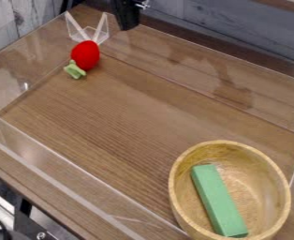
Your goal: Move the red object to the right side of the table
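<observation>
The red object (84,54) lies on the wooden table at the upper left of the view. It is rounded and has a small pale green end (75,70) pointing toward the near left. My dark gripper (127,21) shows only in part at the top edge, up and to the right of the red object and apart from it. Whether its fingers are parted is too small to make out. The red object is not in its grasp.
A round yellowish bowl (184,192) stands at the near right, holding a green block (217,200). Just behind the red object is a clear, white-edged item (87,26). The middle of the table (150,108) is bare.
</observation>
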